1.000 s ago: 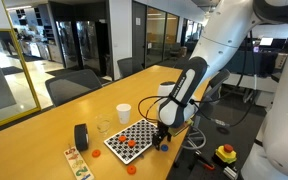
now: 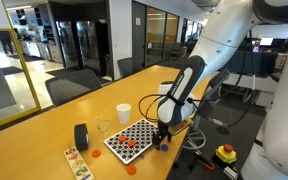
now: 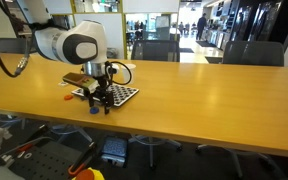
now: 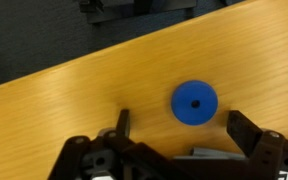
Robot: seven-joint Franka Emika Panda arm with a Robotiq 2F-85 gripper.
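Note:
A round blue piece (image 4: 195,103) with a dark centre lies on the wooden table near its edge. My gripper is open above it, one finger on each side in the wrist view. The piece sits much closer to the right finger (image 4: 240,128) than to the left, and whether it touches that finger I cannot tell. From exterior view 1, the blue piece (image 2: 164,148) shows just below the fingers; exterior view 2 also has the blue piece (image 3: 94,110) at the front of the table.
Beside the gripper lies a checkered board (image 2: 141,134) with red pieces on it. Loose red discs (image 2: 131,169) rest on the table. A white cup (image 2: 124,110), a clear glass (image 2: 103,125) and a black object (image 2: 81,137) stand farther off. The table edge (image 4: 89,67) is close.

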